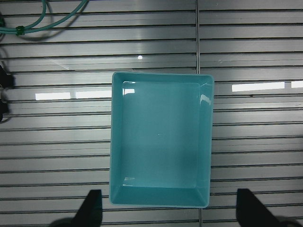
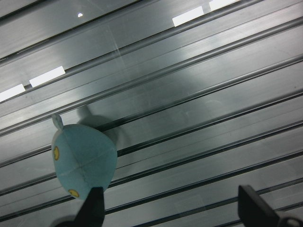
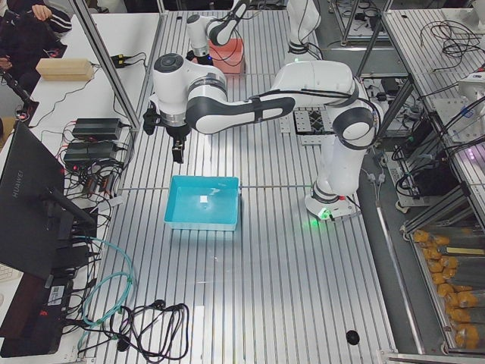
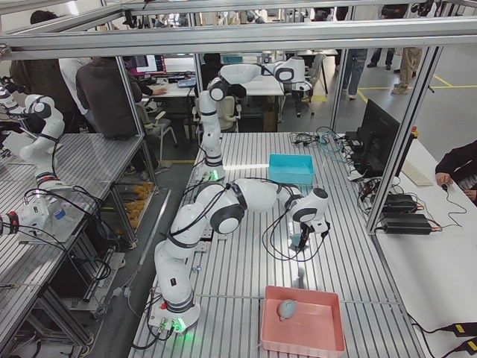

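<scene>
An empty turquoise tray (image 1: 160, 139) lies below my left gripper, whose fingers are wide apart with nothing between them. In the right wrist view a pale blue plush toy (image 2: 85, 156) with yellow patches rests on the slatted table (image 2: 199, 123), near one finger of my right gripper. That gripper is open and holds nothing. A pink tray (image 4: 302, 335) stands at the right arm's end of the table, with a grey-blue toy (image 4: 287, 309) in it.
A monitor (image 3: 30, 220), cable coils (image 3: 151, 334) and black power boxes (image 3: 95, 129) line one side of the table. Aluminium posts and beams frame it. The table around the turquoise tray is largely clear.
</scene>
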